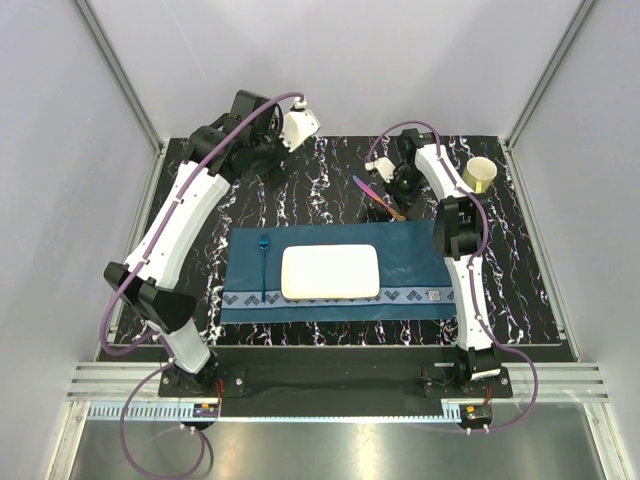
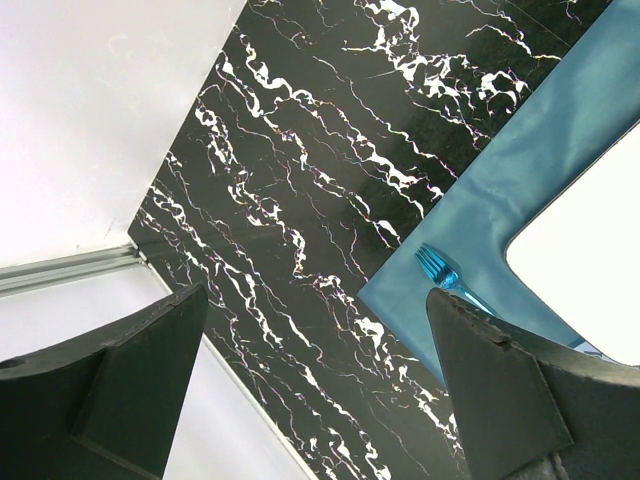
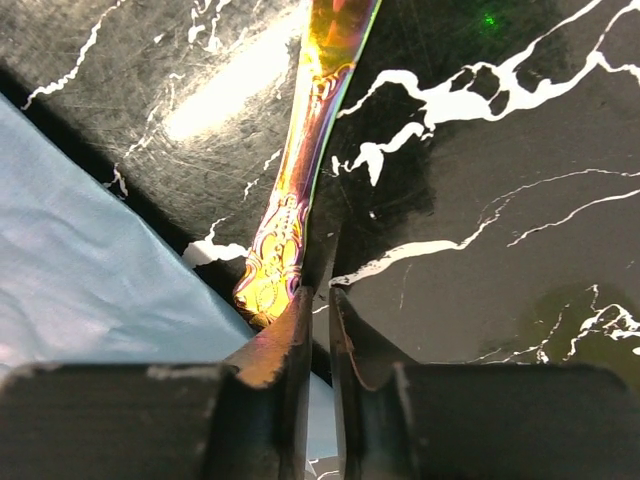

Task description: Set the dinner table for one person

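Note:
A shiny iridescent knife (image 1: pixel 365 189) lies on the marble table above the blue placemat (image 1: pixel 410 280); in the right wrist view its ornate handle (image 3: pixel 280 240) ends by my right gripper, whose fingertips are close together at the handle's end, with a narrow gap; whether they touch it I cannot tell. On the placemat lie a white rectangular plate (image 1: pixel 330 272) and a blue fork (image 1: pixel 264 260) to its left. My left gripper hangs open over the left of the table, nothing between its fingers.
A pale yellow cup (image 1: pixel 480 174) stands at the back right. The marble is clear left of the placemat and at the back centre. Walls enclose the table on the sides and back.

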